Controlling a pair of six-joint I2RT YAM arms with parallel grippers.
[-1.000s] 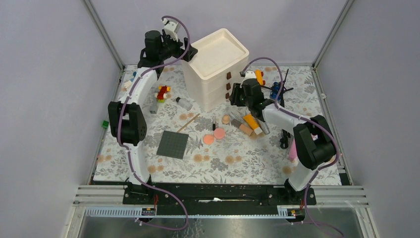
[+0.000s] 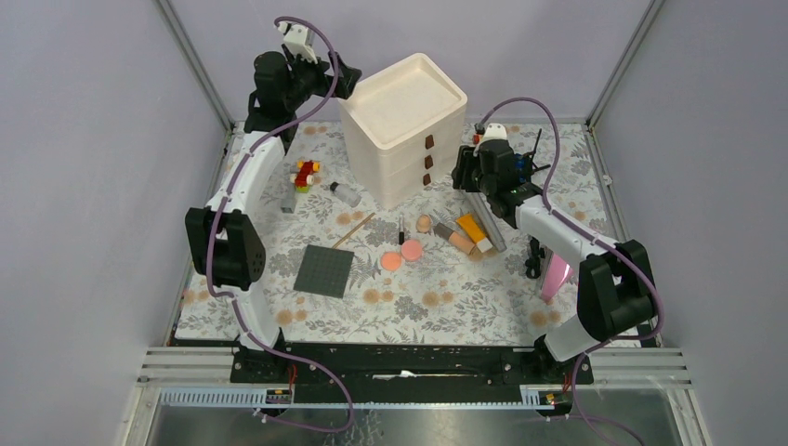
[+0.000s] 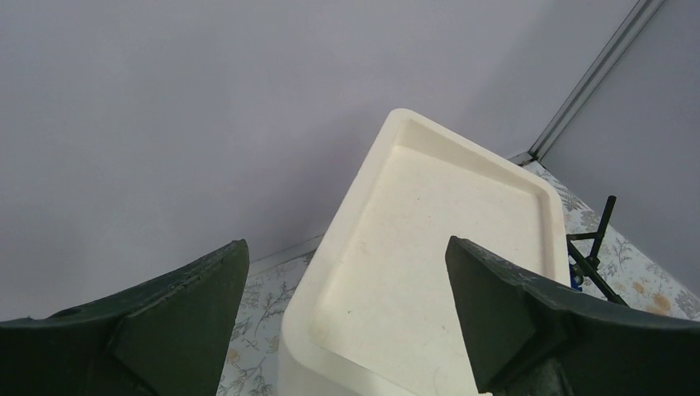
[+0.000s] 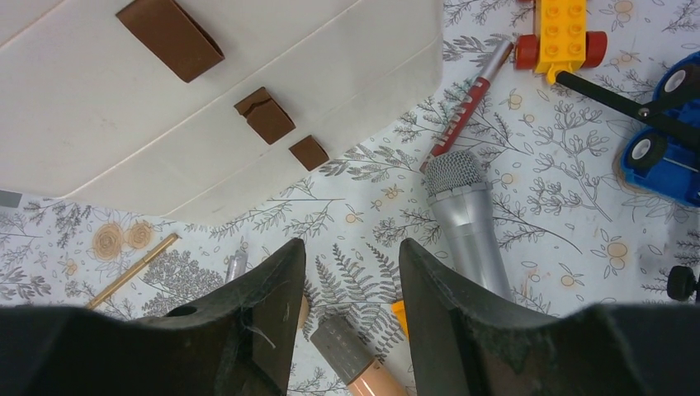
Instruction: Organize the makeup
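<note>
A cream drawer box (image 2: pixel 390 158) with brown pulls stands at the back centre. My left gripper (image 2: pixel 342 76) is open just off its upper left corner, empty, higher than the tray top (image 3: pixel 421 231). My right gripper (image 2: pixel 461 169) hangs beside the box's drawer side, fingers part open, empty. Makeup lies in front: a foundation tube (image 2: pixel 453 238), an orange tube (image 2: pixel 472 228), two pink round compacts (image 2: pixel 411 250), a round tan item (image 2: pixel 424 224), a dark slim tube (image 2: pixel 400 232), a clear bottle (image 2: pixel 344 194). A red-and-silver pen (image 4: pixel 462 111) lies by the box.
A silver microphone (image 4: pixel 470 231), yellow brick toy (image 4: pixel 561 29), blue toy car (image 4: pixel 664 161), pink item (image 2: pixel 556 279) and black object (image 2: pixel 533 263) are on the right. A brick toy (image 2: pixel 304 174), stick (image 2: pixel 353 229) and dark square plate (image 2: pixel 323 271) are left. The front middle is fairly clear.
My left gripper has moved up and left, off the box's corner. My right gripper has moved right and slightly up, away from the box.
</note>
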